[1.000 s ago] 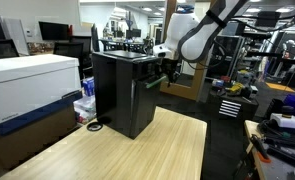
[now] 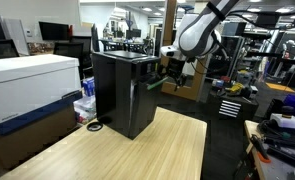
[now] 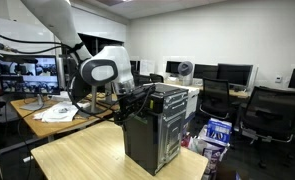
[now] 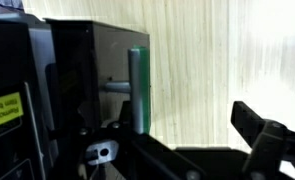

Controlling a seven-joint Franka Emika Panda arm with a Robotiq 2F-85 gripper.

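A dark upright cabinet (image 2: 125,95) stands on the light wooden table, its front towards the right in exterior view 1. It has a green-edged handle (image 4: 139,88) with a metal post, seen upright in the wrist view and near the cabinet's top in exterior view 1. My gripper stands open at that handle. One of its dark fingers is at the handle's lower end, the other well to the right over bare table. Whether the first finger touches the handle, I cannot tell. In exterior view 2 the white arm (image 3: 105,68) reaches down to the cabinet (image 3: 159,130).
White and blue boxes (image 2: 32,90) stand left of the cabinet, and a black ring (image 2: 94,127) lies before it. A blue-and-white package (image 3: 217,132) is behind it. The table (image 2: 117,155) in front is otherwise clear.
The white arm and gripper have moved a little to the right in exterior view 1, still at the handle on the cabinet's front. The cabinet body stands in the same place.
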